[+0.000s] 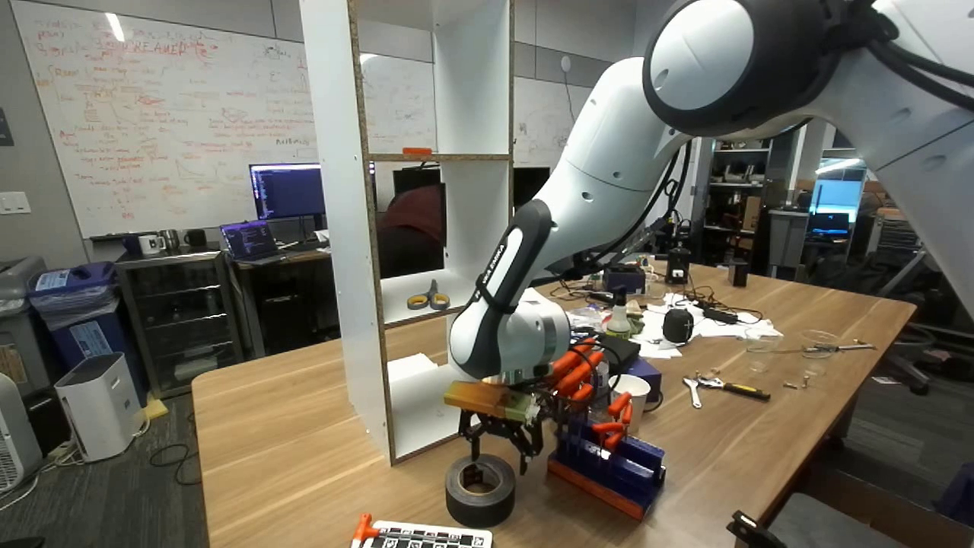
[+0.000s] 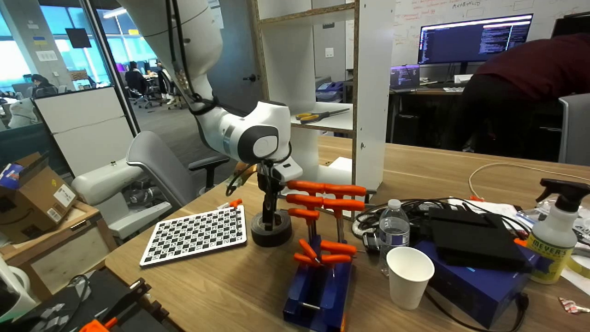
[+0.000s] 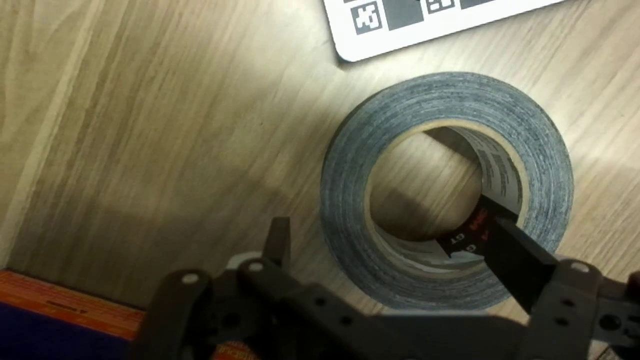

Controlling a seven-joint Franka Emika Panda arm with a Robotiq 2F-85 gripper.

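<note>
A roll of dark grey tape (image 3: 351,198) lies flat on the wooden table; it also shows in exterior view 1 as the tape roll (image 1: 480,507) and in exterior view 2 as the tape roll (image 2: 271,238). Right above it is my gripper, open and pointing down. One finger (image 3: 519,258) is over the inner edge of the roll's hole, while the other finger (image 3: 277,243) sits outside the ring. Part of the ring lies between them in the wrist view. Whether either finger touches the tape I cannot tell.
Close by stands a blue tool rack (image 1: 607,470) with orange-handled tools. A checkered board (image 2: 196,235) lies on the roll's other side. The white shelf unit (image 1: 372,274) rises behind, with scissors (image 1: 428,297) on a shelf. A paper cup (image 2: 409,276) is past the rack.
</note>
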